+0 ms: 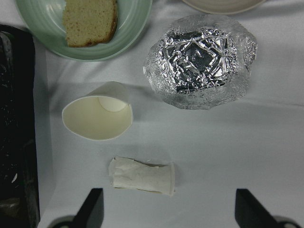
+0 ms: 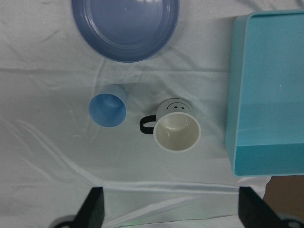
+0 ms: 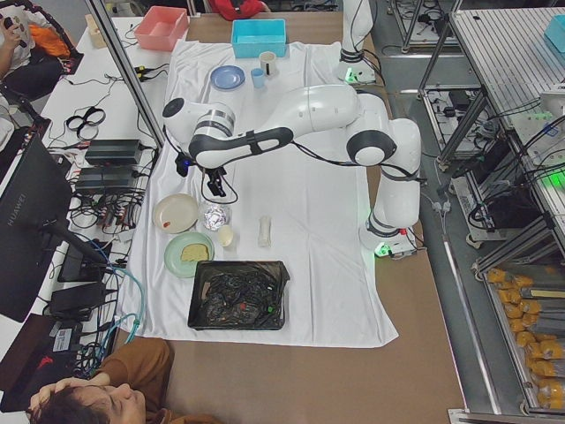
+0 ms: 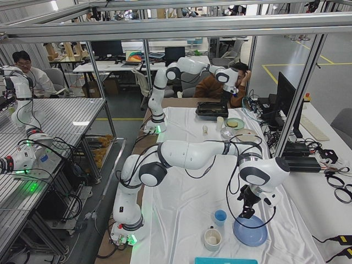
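My left gripper (image 3: pixel 209 181) hangs over the near end of the cloth, fingers wide apart and empty. Below are a foil bowl (image 1: pixel 199 61), tipped-looking cream cup (image 1: pixel 80 116), wrapped packet (image 1: pixel 141 175), bread (image 1: pixel 90 21) on a green plate (image 1: pixel 135 28) and beige plate (image 1: pixel 223 7). My right gripper (image 4: pixel 247 201), also open and empty, is above the far end, with a blue plate (image 2: pixel 126 33), blue cup (image 2: pixel 107 109), smiley mug (image 2: pixel 175 130) and turquoise bin (image 2: pixel 266 159) beneath it.
A black bin (image 3: pixel 237 322) with dark contents stands beside the plates at the near edge. The middle of the white cloth (image 3: pixel 309 203) is mostly clear. A frame post, monitor (image 3: pixel 31 221) and cables run along one side; a seated person is beside the near edge.
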